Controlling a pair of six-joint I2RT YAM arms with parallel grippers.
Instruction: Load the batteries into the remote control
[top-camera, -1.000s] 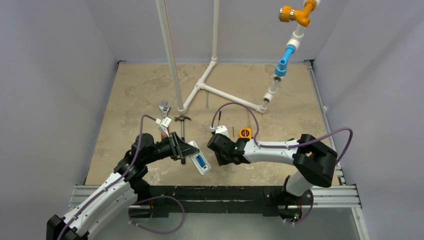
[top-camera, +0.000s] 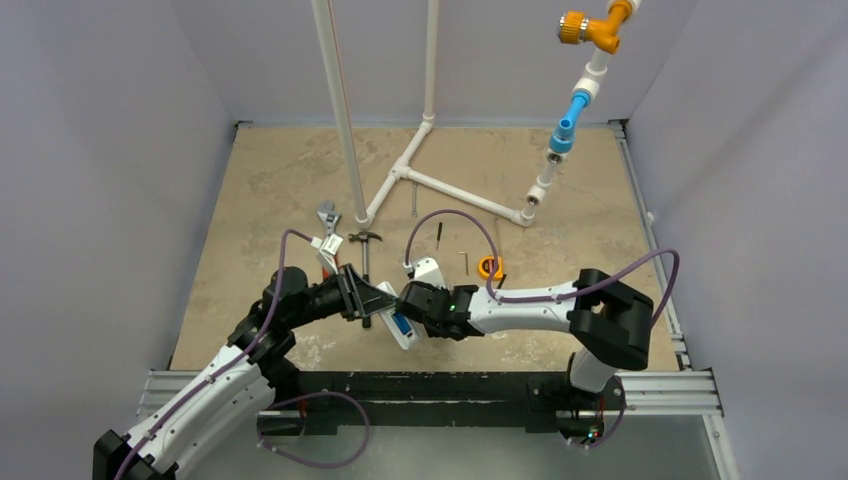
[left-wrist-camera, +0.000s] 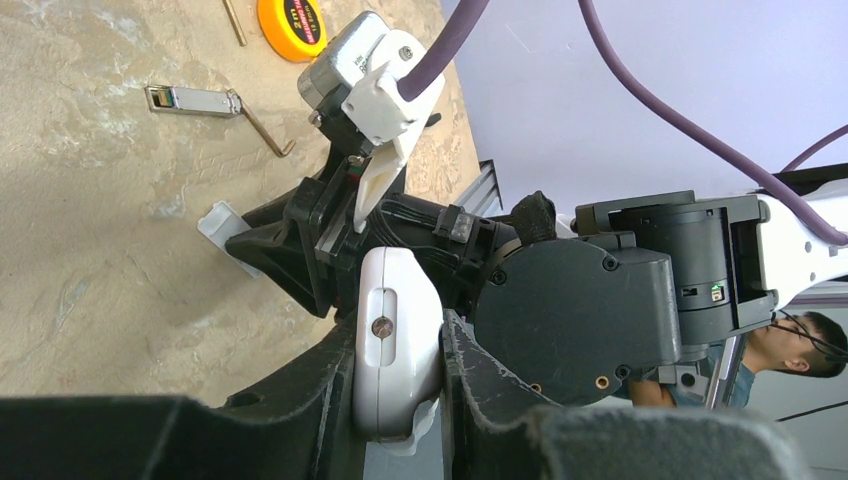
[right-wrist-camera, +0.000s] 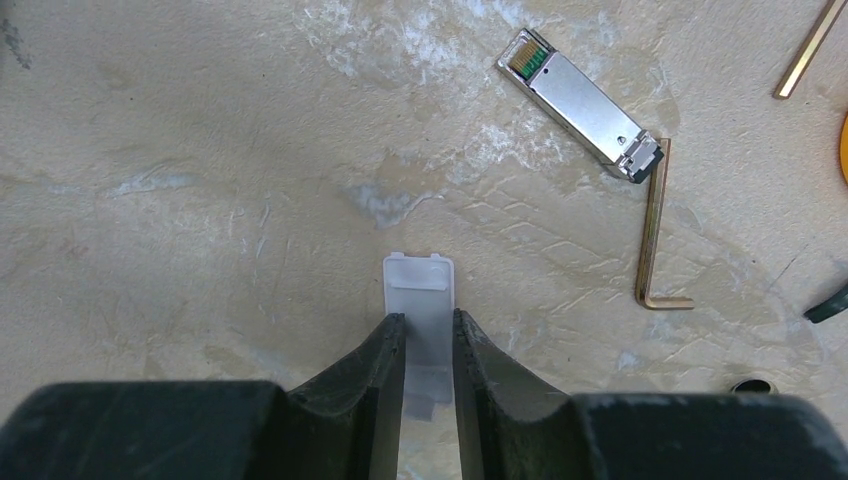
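The white remote control (top-camera: 405, 338) is held at its upper end by my left gripper (top-camera: 388, 298), its open back showing blue inside. In the left wrist view, one end of the remote (left-wrist-camera: 398, 340) sits between the closed fingers. A pale battery cover (right-wrist-camera: 420, 285) is above the table at the fingertips of my right gripper. That gripper is part open, with a gap between its fingertips and the cover showing through it; the left finger overlaps the cover's edge. Whether the fingers touch the cover I cannot tell. The right arm partly hides the remote from above.
Near the cover lie a metal module (right-wrist-camera: 580, 100) and a hex key (right-wrist-camera: 652, 240). A hammer (top-camera: 366, 262), a wrench (top-camera: 328, 216) and an orange tape measure (top-camera: 488, 267) rest around the arms. White pipes (top-camera: 460, 192) stand behind. Bare table surrounds the cover's left side.
My right arm has moved left and slightly down in the top view, and now overlaps the remote's right side. The left arm and the remote have stayed still.
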